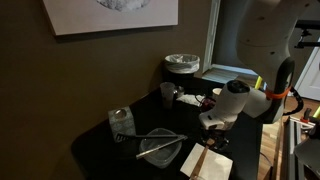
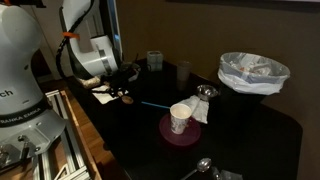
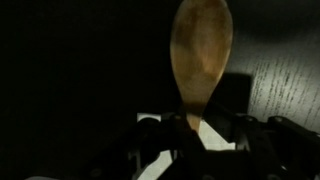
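A wooden spoon (image 3: 200,45) lies lengthwise in the wrist view, its bowl pointing away from my gripper. The dark fingers close around its handle, though the contact is hard to make out. From the side, the spoon's handle (image 1: 199,163) crosses a white sheet (image 1: 214,166) on the black table, with my gripper (image 1: 212,138) low at the sheet's far edge. The spoon's bowl (image 2: 127,99) shows just beyond my gripper (image 2: 118,91) in exterior view 2. Whether the spoon still touches the table cannot be told.
Beside the sheet are a clear container (image 1: 160,152), a dark utensil (image 1: 160,136) and a tissue box (image 1: 122,122). A white cup (image 2: 180,118) stands on a red plate (image 2: 166,128), near a blue stick (image 2: 157,104). The lined bin (image 2: 249,74) stands at the back.
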